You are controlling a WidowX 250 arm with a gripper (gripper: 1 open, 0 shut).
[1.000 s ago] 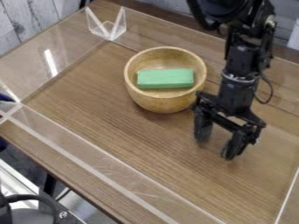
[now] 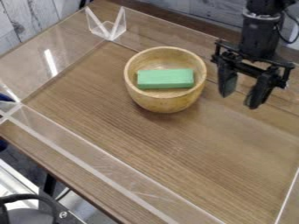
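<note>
A green rectangular block (image 2: 165, 78) sits inside a round wooden bowl (image 2: 172, 103) at upper centre of the camera view. My black gripper (image 2: 250, 87) hangs at the right, beside the bowl and apart from it, with its dark fingers pointing down over the wooden table. I see nothing clearly held between the fingers, and how far apart they stand is hard to tell.
A small clear open container (image 2: 107, 24) stands at the top left. The wooden table (image 2: 128, 166) is clear across the middle and front. Black hardware and a cable (image 2: 30, 214) lie at the bottom left corner.
My gripper has moved up and to the right, toward the back of the table. The bowl and green block look unmoved.
</note>
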